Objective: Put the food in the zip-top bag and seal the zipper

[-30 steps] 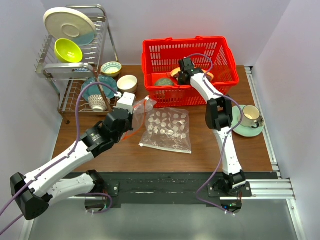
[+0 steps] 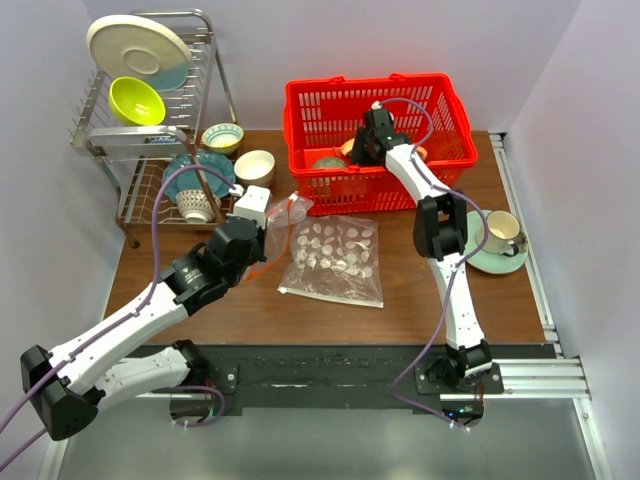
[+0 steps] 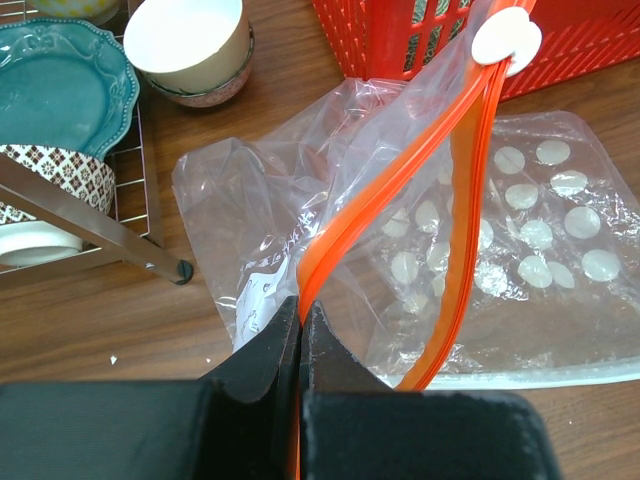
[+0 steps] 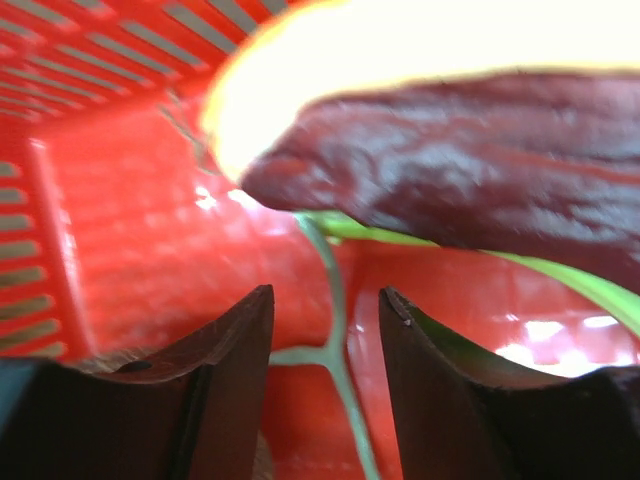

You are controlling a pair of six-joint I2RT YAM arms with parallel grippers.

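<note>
In the left wrist view, a clear bag point(image 3: 250, 215) has an orange zipper point(image 3: 370, 200) with a white slider point(image 3: 505, 38) at its far end. My left gripper is shut on one end of that orange edge, and the bag's mouth bows apart beyond it. Inside the red basket point(image 2: 300, 125), my right gripper has its fingers apart with only the basket's floor and a pale green branching strip visible behind the gap. Just beyond its fingertips, in the right wrist view, lies a food item with a pale bun point(image 4: 420, 45), brown filling point(image 4: 430, 150) and a green edge.
A second clear bag point(image 2: 335, 260) holding several pale round pieces lies flat on the table. A rack point(image 2: 140, 165) of dishes stands at the left, beside a white bowl point(image 2: 255, 166). At the right sit a green plate point(image 2: 495, 263) and a cup point(image 2: 501, 232). The table's front is clear.
The right gripper has shifted slightly right within the basket and toward the back. The left arm and both bags stay put.
</note>
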